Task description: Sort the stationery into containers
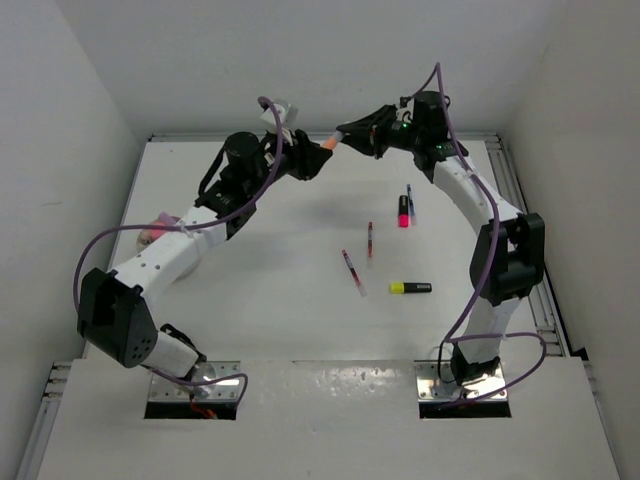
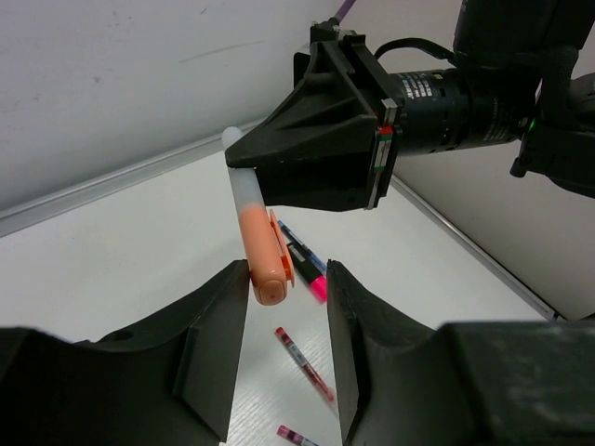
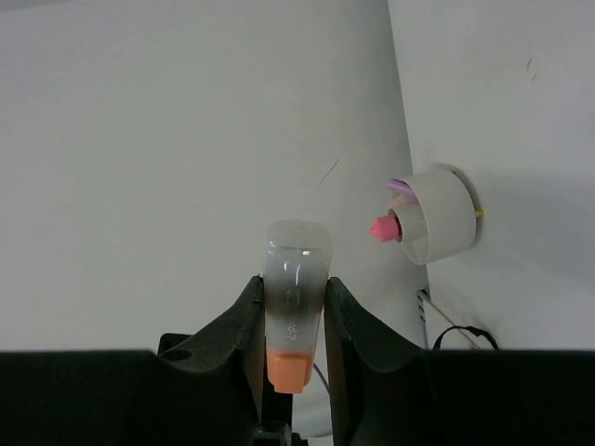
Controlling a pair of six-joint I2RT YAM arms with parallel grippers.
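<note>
An orange-and-white marker (image 2: 257, 243) hangs in the air, held by my right gripper (image 1: 345, 135), which is shut on its white end (image 3: 296, 293). My left gripper (image 1: 322, 150) stands open right at the orange end, its fingers either side or just short of it; contact cannot be told. On the white table lie two thin red pens (image 1: 353, 270) (image 1: 370, 240), a black-and-pink highlighter (image 1: 403, 210), a blue pen (image 1: 411, 204) and a black-and-yellow highlighter (image 1: 410, 287).
A white cup-like container (image 3: 444, 214) with pink and purple items stands at the table's left side, partly under my left arm in the top view. The front-left of the table is clear. Walls border the sides and back.
</note>
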